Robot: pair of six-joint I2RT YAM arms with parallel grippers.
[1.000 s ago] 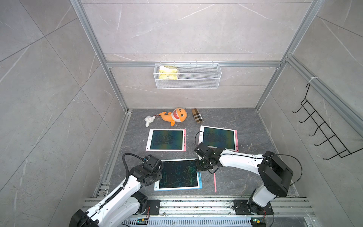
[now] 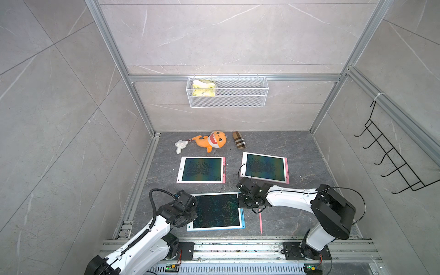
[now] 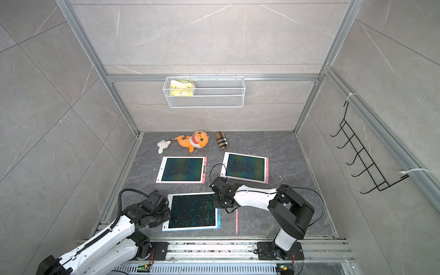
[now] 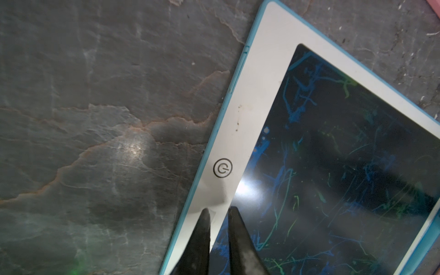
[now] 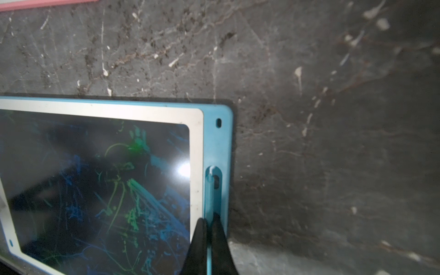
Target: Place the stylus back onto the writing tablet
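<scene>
The blue-edged writing tablet (image 2: 215, 210) lies flat at the front of the table, its dark screen covered in scribbles. Along its right edge, a light blue stylus (image 5: 209, 197) lies lengthwise in the slot, its tip at the slot's far end. My right gripper is shut over that slot. A blue strip shows in the narrow gap between its fingers; whether they grip it is unclear. Over the tablet's left border hangs my left gripper, part open and empty. A pink stylus (image 2: 260, 223) lies on the table, right of the tablet.
Two pink-edged tablets, one left (image 2: 201, 170) and one right (image 2: 265, 166), lie behind. Along the back sit a white toy (image 2: 181, 145), an orange shark (image 2: 211, 140) and a striped item (image 2: 238, 140). A wire basket (image 2: 238, 91) hangs on the wall. The table's right side is otherwise clear.
My right gripper has shifted slightly toward the front and a little right along the tablet's right edge. The left arm has barely moved. The tablets and pink stylus stay where they were.
</scene>
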